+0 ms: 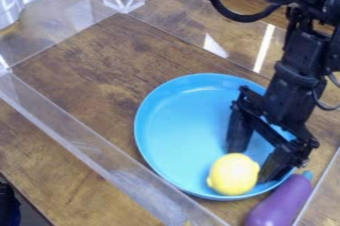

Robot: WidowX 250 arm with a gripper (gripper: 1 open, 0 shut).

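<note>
A yellow round object sits in a blue bowl toward its front right. My black gripper hangs over the right half of the bowl, fingers low inside it, open, just behind and right of the yellow object, with nothing seen between them.
A purple eggplant-like object lies outside the bowl at the front right. Clear plastic walls edge the wooden surface at left, front and back. The wood left of the bowl is bare.
</note>
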